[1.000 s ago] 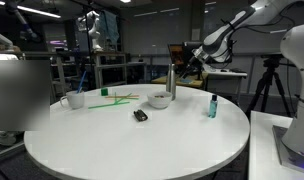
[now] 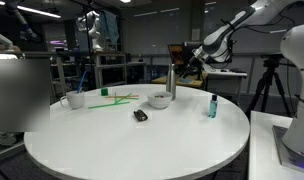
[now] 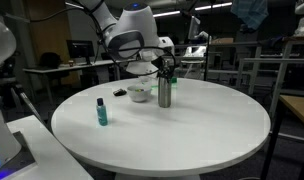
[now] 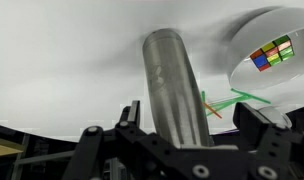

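Observation:
A tall grey metal cylinder (image 2: 171,81) stands upright on the white round table, beside a white bowl (image 2: 160,101). In exterior view 2 my gripper (image 3: 164,67) is close to the top of the cylinder (image 3: 165,94). Seen from the wrist, my gripper is open, its dark fingers (image 4: 131,115) wide apart. The cylinder (image 4: 170,75) appears between them, with a gap on either side. In that view the bowl (image 4: 242,45) lies to the right and holds a colourful cube (image 4: 270,52). The cylinder's upper end is hidden there by the gripper body.
A small teal bottle (image 2: 213,106) stands toward the table's right side. A black object (image 2: 140,115) lies near the middle, with green sticks (image 2: 117,103), a green block (image 2: 104,92) and a white mug (image 2: 75,100) farther left. The front of the table is clear.

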